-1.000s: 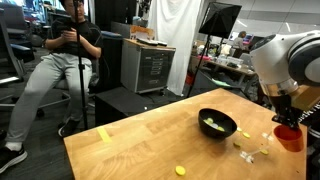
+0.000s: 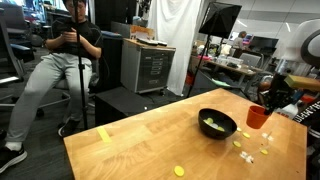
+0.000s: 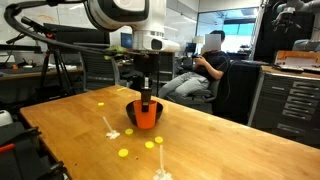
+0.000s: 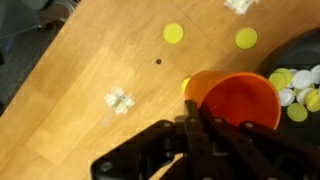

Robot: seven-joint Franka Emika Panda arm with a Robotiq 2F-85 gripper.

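Observation:
My gripper is shut on the rim of an orange cup (image 4: 243, 98), whose open mouth faces the wrist camera. The cup (image 2: 257, 117) hangs above the table, to the right of a black bowl (image 2: 217, 124) in exterior view 1. Seen from exterior view 2, the cup (image 3: 150, 116) is in front of the bowl (image 3: 132, 112) and hides part of it. White and yellow round pieces (image 4: 305, 88) lie inside the bowl at the wrist view's right edge. The inside of the cup looks empty, though its bottom is partly hidden.
Several yellow discs (image 4: 173, 33) lie loose on the wooden table (image 2: 150, 145). Crossed white tape marks (image 4: 119, 102) are on it too. A seated person (image 3: 207, 68) is beyond the table. The table's left part in exterior view 1 is mostly clear.
In exterior view 1 the arm has carried the orange cup leftward and up, closer to the black bowl. The bowl and the loose discs have stayed where they were.

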